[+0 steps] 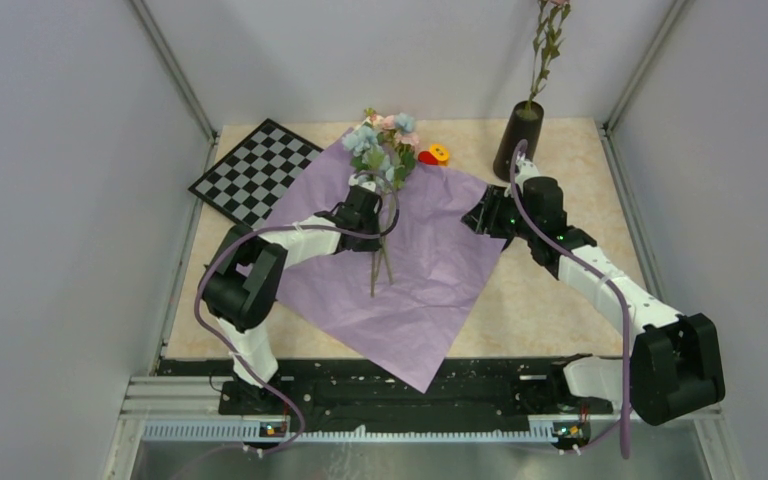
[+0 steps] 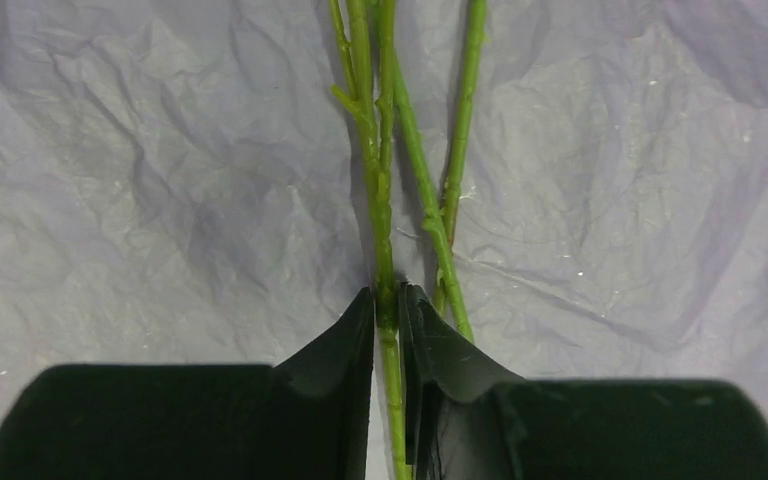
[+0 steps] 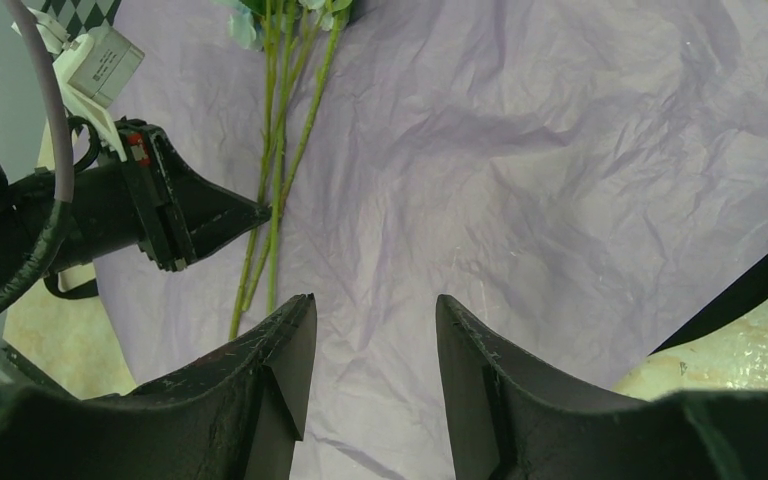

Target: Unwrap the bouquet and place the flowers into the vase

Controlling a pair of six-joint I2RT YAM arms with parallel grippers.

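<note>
Several flowers with blue and pink blossoms (image 1: 385,140) lie on a purple sheet, their long green stems (image 2: 430,200) toward the front. In the left wrist view, my left gripper is closed around one stem (image 2: 375,190), with a fingertip against each side. Other stems lie just right of it, outside the fingers. A dark, tall vase (image 1: 518,140) stands at the back right with one flower (image 1: 545,50) upright in it. My right gripper is partly open above the sheet, in front of the vase, with nothing between its fingers.
The purple sheet (image 1: 440,260) covers the middle of the table. A checkered board (image 1: 256,172) lies at the back left. A red and yellow item (image 1: 438,154) sits beside the blossoms. Bare table (image 1: 550,310) shows at the right.
</note>
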